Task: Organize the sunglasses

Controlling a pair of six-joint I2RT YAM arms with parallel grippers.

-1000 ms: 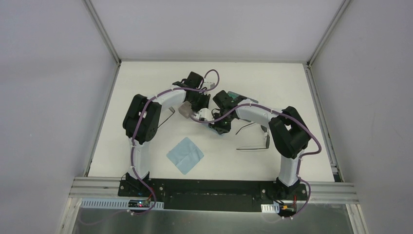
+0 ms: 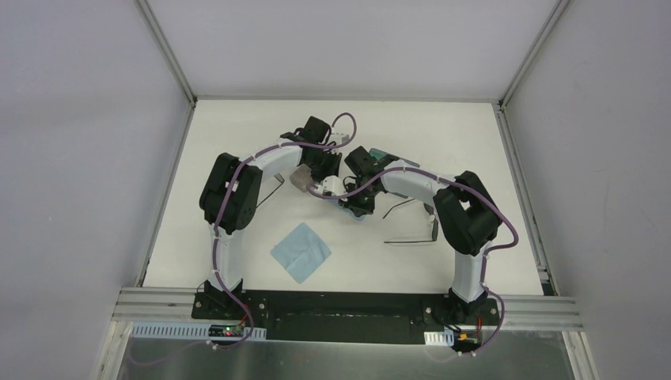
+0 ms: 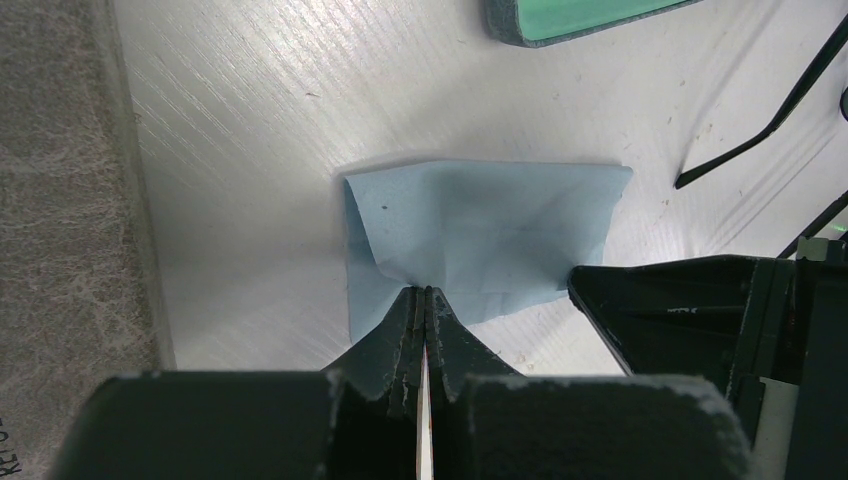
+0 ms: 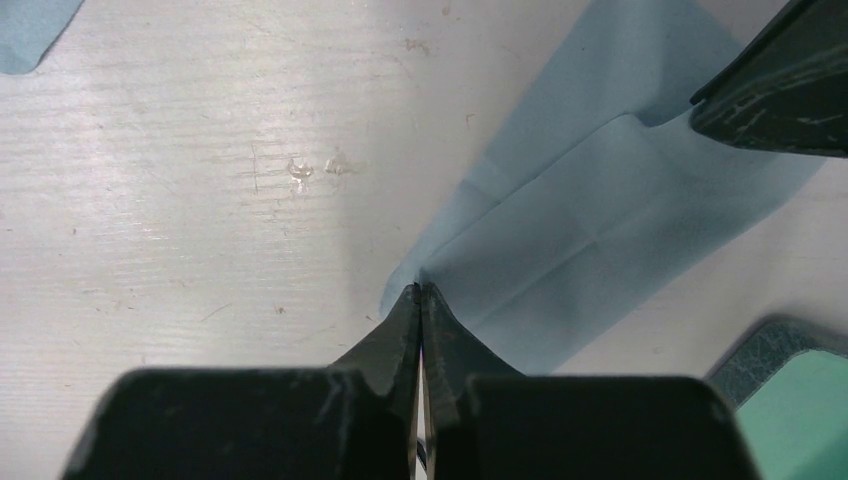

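A folded light blue cloth [image 3: 500, 220] [image 4: 590, 240] lies on the table under both grippers at the centre. My left gripper is shut over its edge, and my right gripper is shut at another part of it; whether either pinches fabric I cannot tell. Dark sunglasses [image 2: 434, 229] lie open at the right, and another dark-framed pair [image 2: 278, 182] lies left of centre, partly hidden by the left arm.
A second blue cloth [image 2: 301, 252] lies flat at front left. A grey case [image 2: 301, 178] [image 3: 60, 200] sits left of the central cloth, a green-lined case [image 2: 402, 158] [image 4: 800, 410] behind it. The back table corners are clear.
The right arm has shifted very slightly; otherwise the top view looks the same.
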